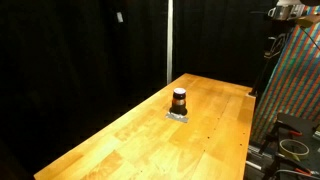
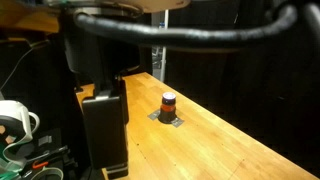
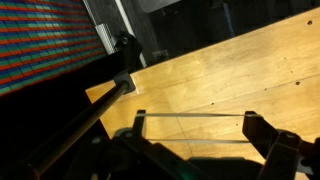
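A dark, roughly cylindrical object (image 1: 179, 102) with a white top and a reddish-brown band stands upright on the wooden table (image 1: 215, 135). Its base rests on a silvery patch (image 1: 177, 117). In exterior view 2 the same object (image 2: 168, 107) appears beyond the dark arm parts. My gripper stands open over the table's edge, its black fingers (image 3: 262, 130) far apart. Two thin pale lines span between the fingers; I cannot tell what they are. The dark object does not show in the wrist view.
Most of the tabletop is bare. Black curtains (image 1: 75, 65) hang behind it. A striped cloth (image 1: 292, 75) and cables (image 1: 292, 150) lie off the right side. A dark bar (image 3: 80, 125) crosses the left of the wrist view.
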